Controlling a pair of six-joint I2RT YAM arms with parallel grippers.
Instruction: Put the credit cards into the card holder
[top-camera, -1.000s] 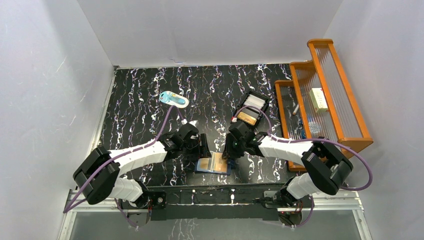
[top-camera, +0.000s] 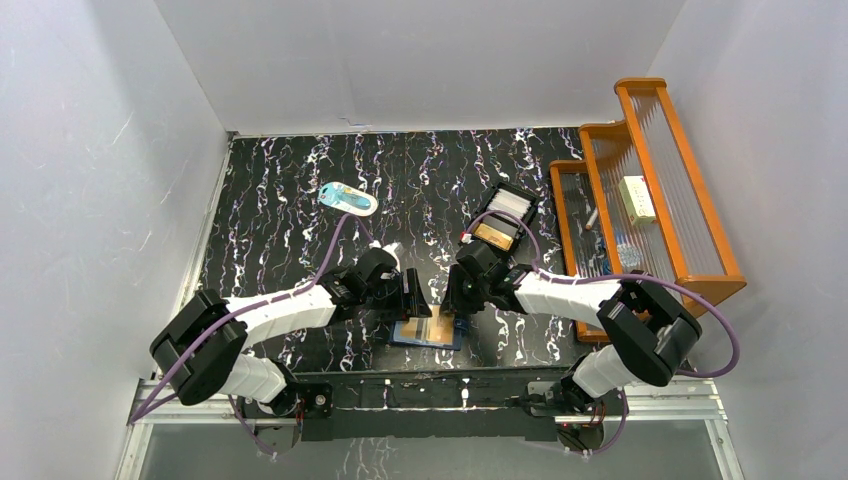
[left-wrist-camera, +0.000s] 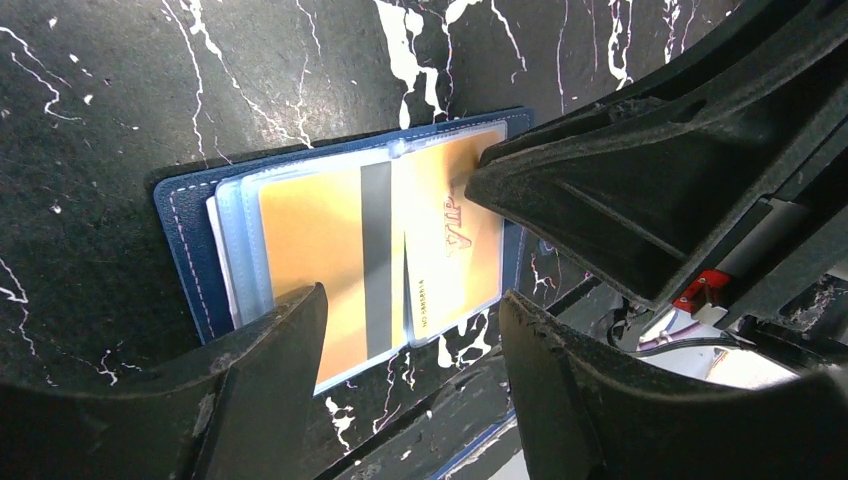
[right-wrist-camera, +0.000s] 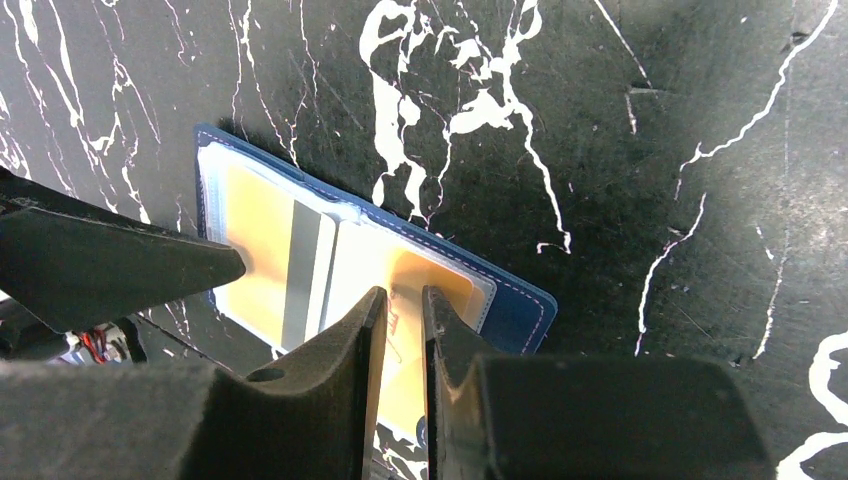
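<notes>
The blue card holder (top-camera: 427, 345) lies open and flat near the table's front edge, between both arms. In the left wrist view a gold card with a grey stripe (left-wrist-camera: 318, 240) sits in its left clear pocket; a gold card with red lettering (left-wrist-camera: 455, 235) sits in the right one. My left gripper is open over the striped card, nothing between its fingers. Over the lettered card is my right gripper, its fingers close together with a narrow gap. Nothing shows between them. Whether its tips touch the sleeve I cannot tell.
A black tray with cards (top-camera: 503, 215) lies behind the right arm. A blue-white packaged item (top-camera: 348, 198) is at the back left. The wooden rack (top-camera: 640, 200) borders the right side. The back middle of the table is clear.
My left gripper has shifted slightly to the right over the holder. The right gripper has moved very slightly to the left. The holder and tray remain in place.
</notes>
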